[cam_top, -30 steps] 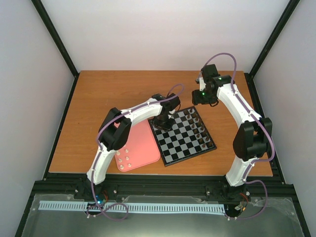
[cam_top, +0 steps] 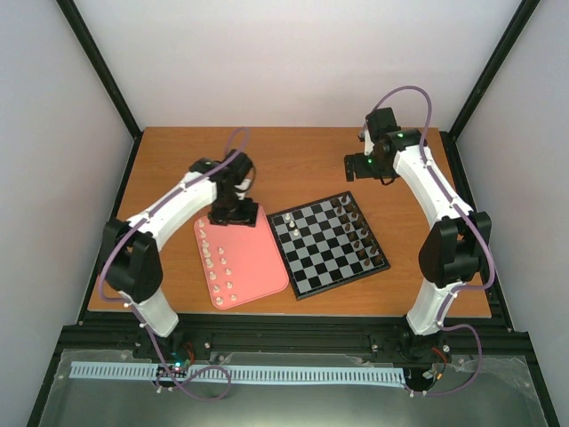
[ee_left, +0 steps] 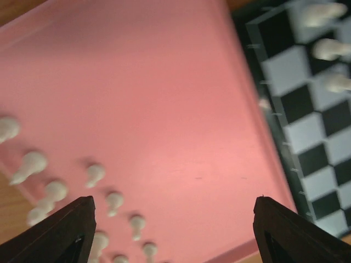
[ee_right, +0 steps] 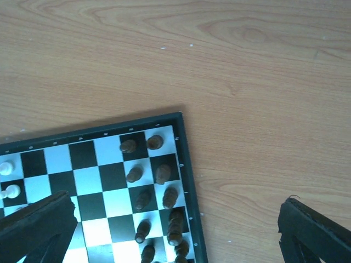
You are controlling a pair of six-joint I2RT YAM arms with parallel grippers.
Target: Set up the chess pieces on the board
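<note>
The chessboard (cam_top: 313, 276) lies right of the pink tray (cam_top: 267, 285) on the wooden table. Along its right side stand dark pieces (ee_right: 162, 173) in two rows. Near its upper left corner are three white pieces (cam_top: 295, 232). More white pieces (ee_left: 95, 174) stand in the tray's left part. My left gripper (cam_top: 233, 221) is over the tray's upper part, its black fingers (ee_left: 60, 233) wide open with nothing between them. Beyond the board's upper right corner hovers my right gripper (cam_top: 361, 167), open and empty, its fingers (ee_right: 315, 230) spread wide.
Tray and board lie almost edge to edge. Bare table (ee_right: 263, 109) stretches behind and to the right of the board. The tray's middle and right (ee_left: 164, 109) are empty.
My left gripper has swung left from above the board's upper left corner to above the tray, uncovering the white pieces there. The right arm has shifted only slightly.
</note>
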